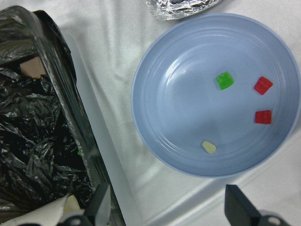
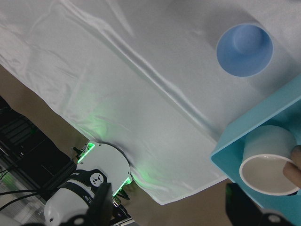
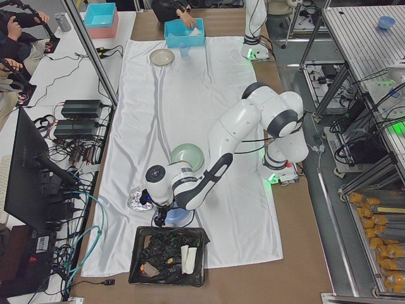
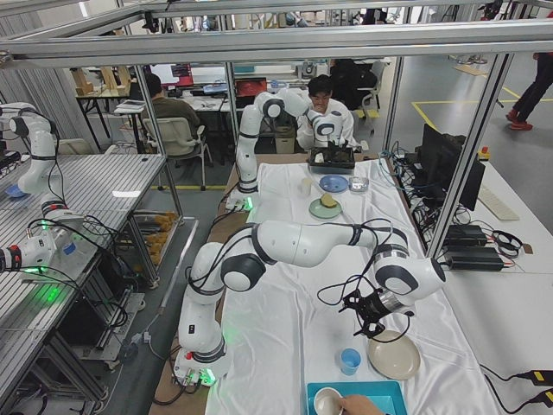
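My left gripper hangs open over the blue plate (image 1: 188, 108), beside the black-lined bin (image 1: 33, 136). The plate holds several small pieces: a green square (image 1: 225, 80), red squares (image 1: 263, 85) and a pale chip (image 1: 209, 147). Crumpled foil (image 1: 178, 7) lies beyond the plate. At the other end of the table, my right gripper is open above the cloth, near a blue cup (image 2: 244, 49) and a teal tub (image 2: 254, 108), in which a person's hand holds a white mug (image 2: 265, 183).
A green plate (image 4: 325, 208) with a yellow item on it sits near the blue plate. A beige plate (image 4: 393, 359) lies by the blue cup. The middle of the white cloth is clear.
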